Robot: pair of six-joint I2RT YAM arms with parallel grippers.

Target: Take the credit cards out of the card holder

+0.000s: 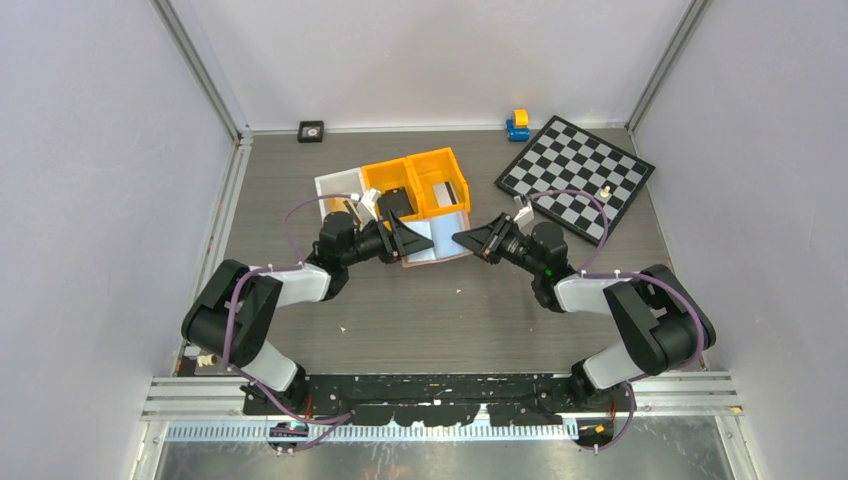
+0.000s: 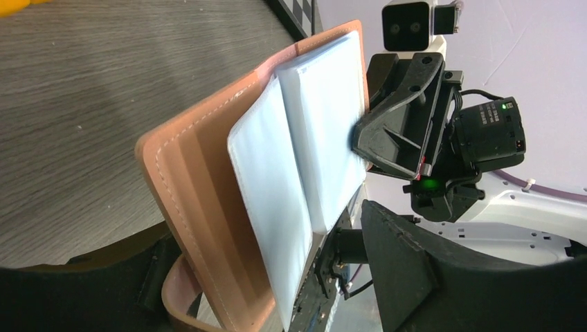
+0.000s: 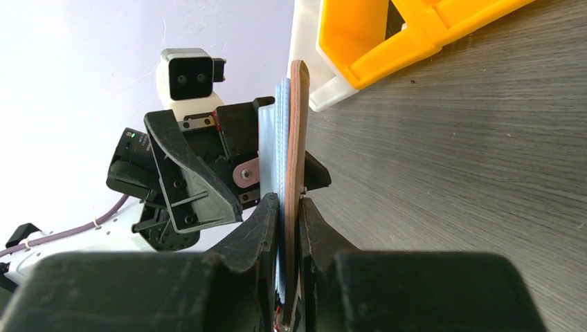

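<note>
The card holder [image 1: 447,235], a brown leather cover spread open with pale clear sleeves inside, is held between the two arms over the table. My right gripper [image 1: 460,242] is shut on its right side; in the right wrist view the brown cover [image 3: 295,131] and pale sleeves [image 3: 280,131] stand edge-on between its fingers. My left gripper [image 1: 423,243] is at the holder's other side. In the left wrist view its fingers [image 2: 422,270] are apart, with the cover [image 2: 208,152] and thin sleeves [image 2: 266,159] reaching in between. I cannot make out a loose card there.
Two orange bins [image 1: 436,160] and a white bin [image 1: 325,186] stand behind the holder; one contains a dark item [image 1: 396,203]. A chessboard [image 1: 560,135] lies at the back right. The front middle of the table is clear.
</note>
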